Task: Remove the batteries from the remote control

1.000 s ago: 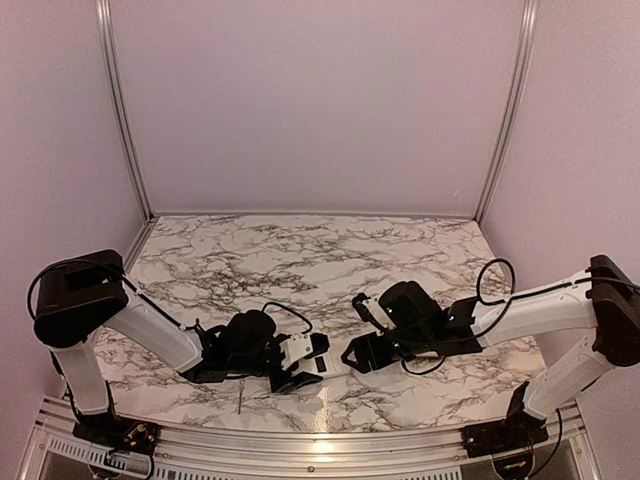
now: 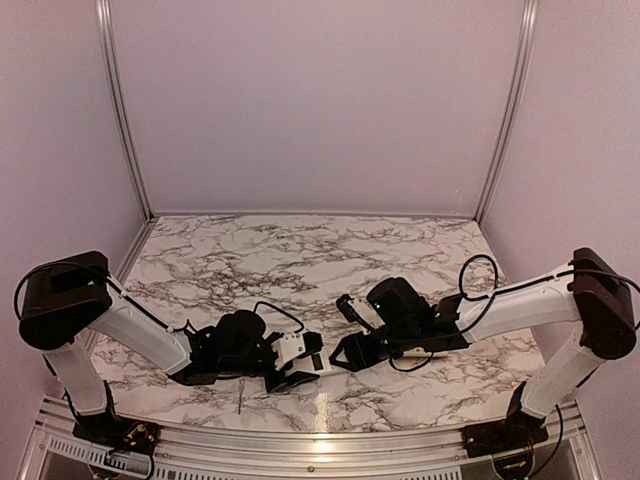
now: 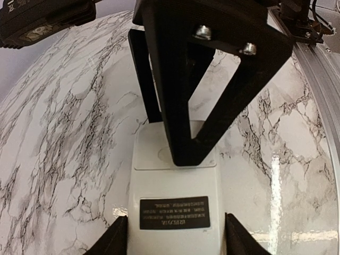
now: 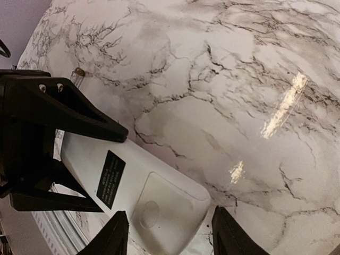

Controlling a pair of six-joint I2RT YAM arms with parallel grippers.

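Note:
The white remote control point(image 3: 178, 183) lies back side up, with a black label and a closed battery cover point(image 4: 164, 210) at its far end. No batteries show. My left gripper is shut on the remote's sides near the label. In the right wrist view its dark fingers point(image 4: 101, 125) press on both long edges. At the cover end stands my right gripper, part open, its fingertips on either side of that end. The left wrist view shows a right finger point(image 3: 183, 151) in front of the cover, partly hiding it; whether it touches cannot be told.
A thin stick-like object point(image 2: 240, 396) lies near the front edge, left of the remote. Behind both arms the marble table point(image 2: 310, 250) is clear. Something pale point(image 2: 416, 353) shows partly beneath the right arm. A metal rail point(image 2: 300, 445) runs along the front.
My right gripper has moved left, closer to the remote's end. The left gripper, with the remote, has shifted only slightly left.

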